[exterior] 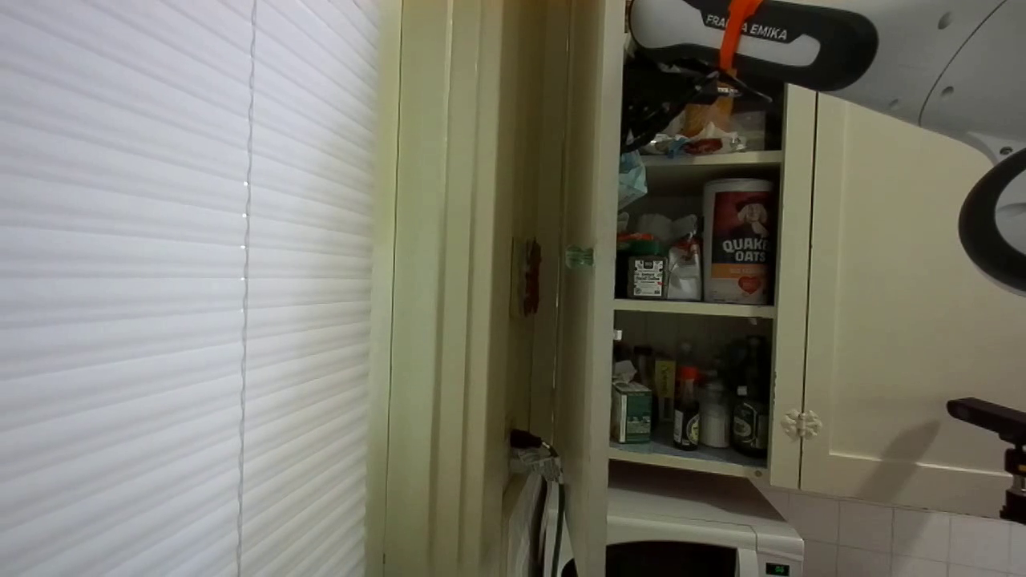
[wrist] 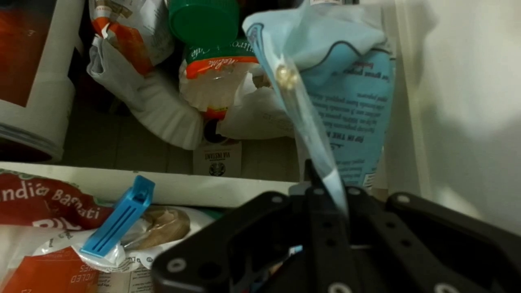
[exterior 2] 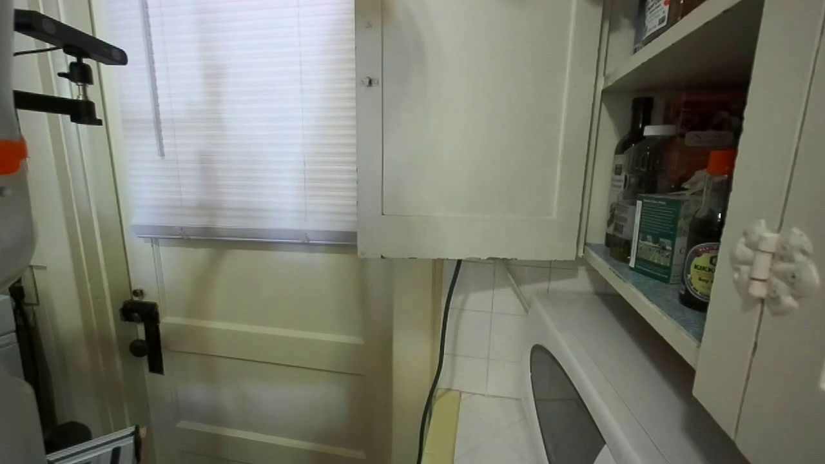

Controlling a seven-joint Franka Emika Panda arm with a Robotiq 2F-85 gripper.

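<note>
A light blue plastic bag [wrist: 342, 97] with printed text hangs at the right side of the wrist view. Its thin, clear edge runs down between the fingertips of my gripper, which is shut on it. In exterior view 1 a bit of the blue bag [exterior: 631, 179] shows below the dark gripper [exterior: 642, 135], near the top-left of the open cupboard. The arm covers part of the upper shelf there. Exterior view 2 shows neither the bag nor the gripper.
The open cupboard door [exterior: 583, 385] stands close on the left. On the middle shelf [exterior: 694, 308] are a Quaker Oats canister [exterior: 738, 245] and a green-lidded jar [wrist: 205, 19]. A bag with a blue clip [wrist: 119, 217] lies near the gripper. Below the cupboard is a microwave [exterior: 692, 519].
</note>
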